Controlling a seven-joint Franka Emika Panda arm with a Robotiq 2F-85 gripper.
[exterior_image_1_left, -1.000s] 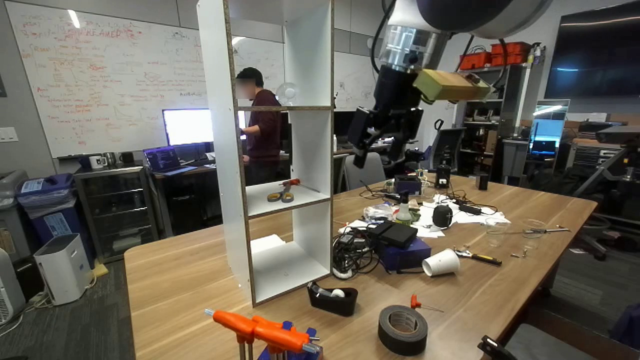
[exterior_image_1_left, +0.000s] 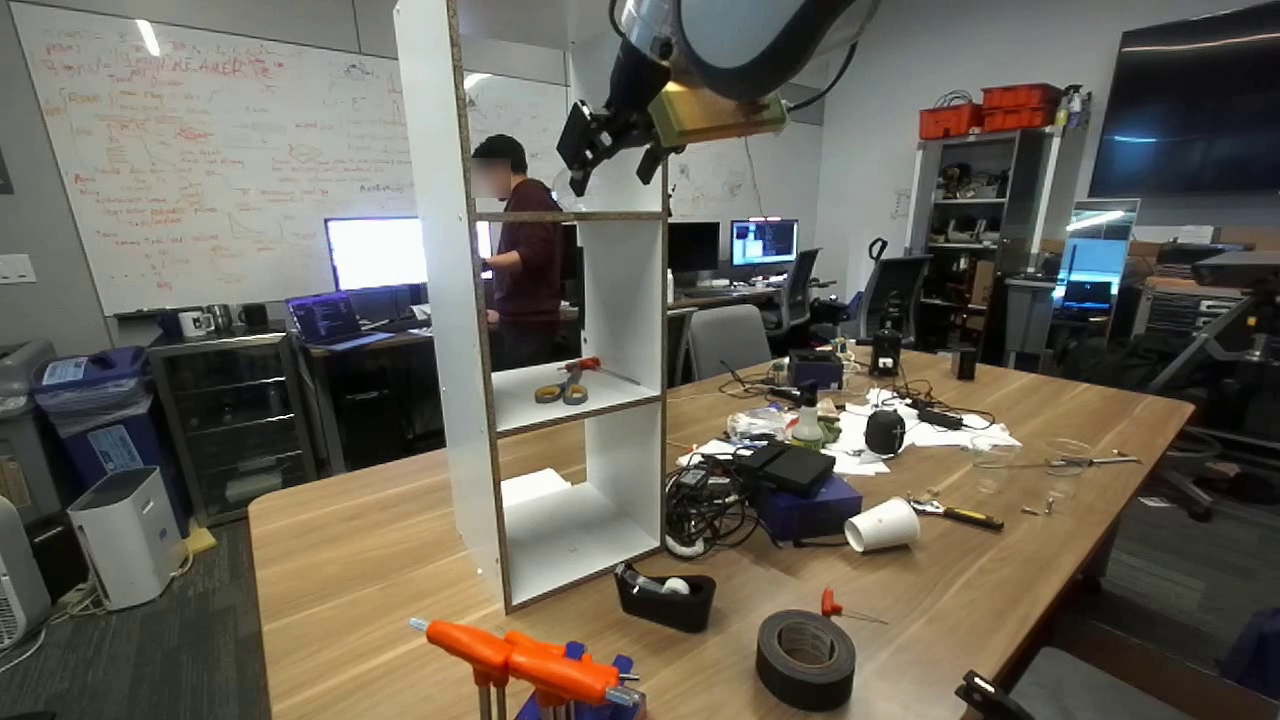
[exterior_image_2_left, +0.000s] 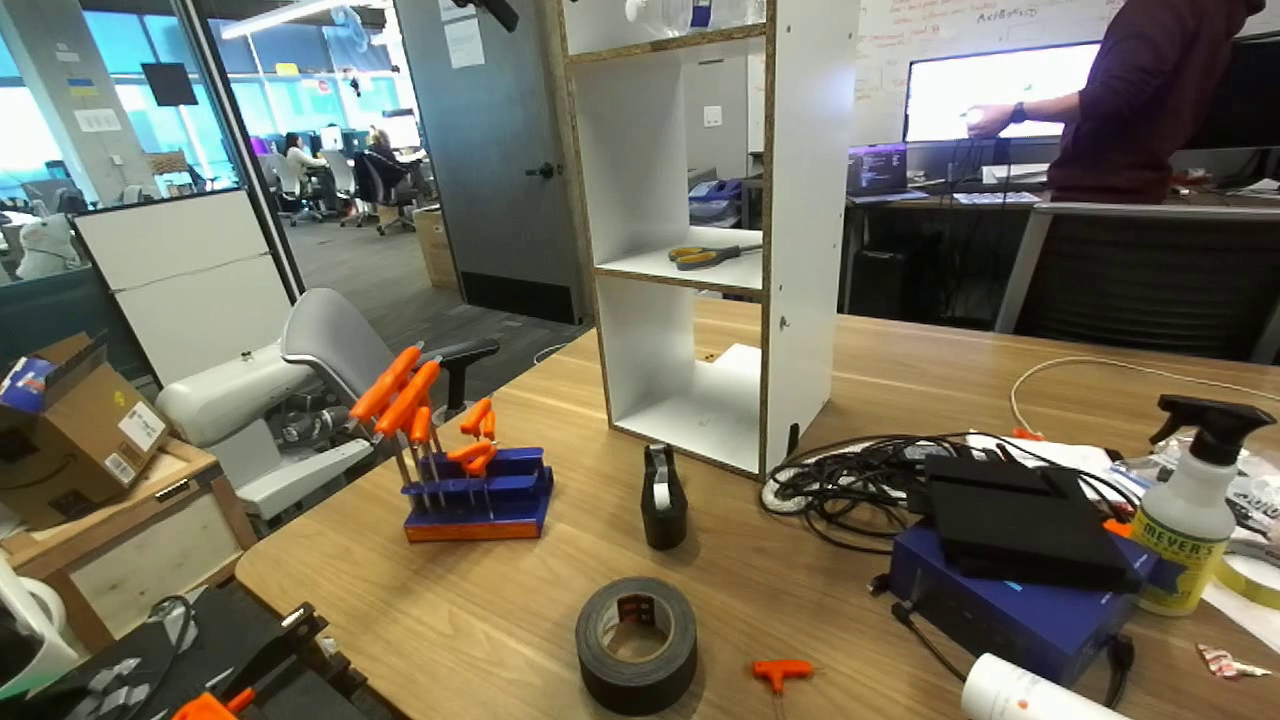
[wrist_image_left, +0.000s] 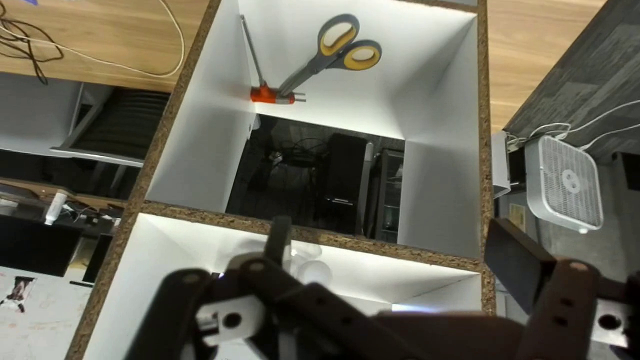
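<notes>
My gripper (exterior_image_1_left: 614, 176) is open, with its fingers spread and no object between them. In exterior view 1 it hangs level with the upper compartment of the tall white shelf (exterior_image_1_left: 471, 360), just above a shelf board. The wrist view shows the open front of the shelf beyond the fingers (wrist_image_left: 520, 258). Grey-and-yellow scissors (wrist_image_left: 324, 59) and a red-handled tool (wrist_image_left: 264, 94) lie on the middle shelf, touching or nearly so. A clear plastic bottle lies on its side in the upper compartment, partly hidden behind my gripper in the wrist view.
On the table stand a black tape dispenser (exterior_image_2_left: 666, 510), a roll of black tape (exterior_image_2_left: 596, 648) and a blue rack of orange-handled tools (exterior_image_2_left: 480, 518). Tangled cables (exterior_image_1_left: 710, 502), a blue box (exterior_image_1_left: 806, 510) and a tipped white cup (exterior_image_1_left: 882, 526) crowd the shelf's right side.
The arm has moved left and up in exterior view 1, from right of the shelf to the front of its upper compartment. The objects on the table and shelves have stayed in place.
</notes>
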